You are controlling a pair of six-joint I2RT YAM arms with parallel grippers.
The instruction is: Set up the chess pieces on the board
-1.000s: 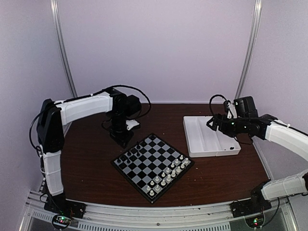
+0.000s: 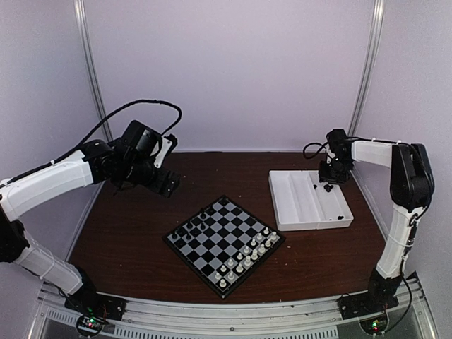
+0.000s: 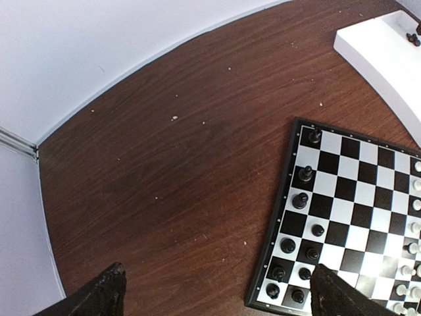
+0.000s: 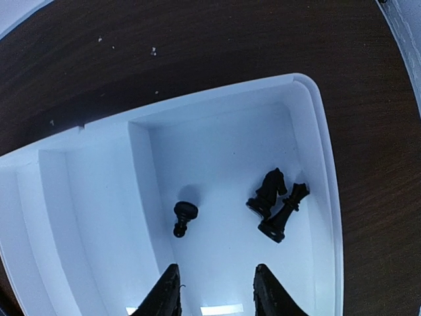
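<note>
The chessboard (image 2: pixel 224 246) holds white pieces along its near right side and black pieces (image 3: pixel 300 199) along its left side. My left gripper (image 2: pixel 169 185) hangs open over the bare table left of the board, nothing between its fingers. My right gripper is over the white tray (image 2: pixel 304 219), its fingers apart and empty. In the right wrist view that tray's compartment holds a black pawn (image 4: pixel 185 212), a black knight (image 4: pixel 266 194) and a taller black piece (image 4: pixel 283 217), all lying down.
The table (image 3: pixel 164 197) is clear left of and behind the board. Pale walls (image 2: pixel 226 78) bound the table at the back and sides.
My left gripper has moved up and left, away from the board. My right gripper has moved toward the back right part of the tray. The board's pieces look unchanged.
</note>
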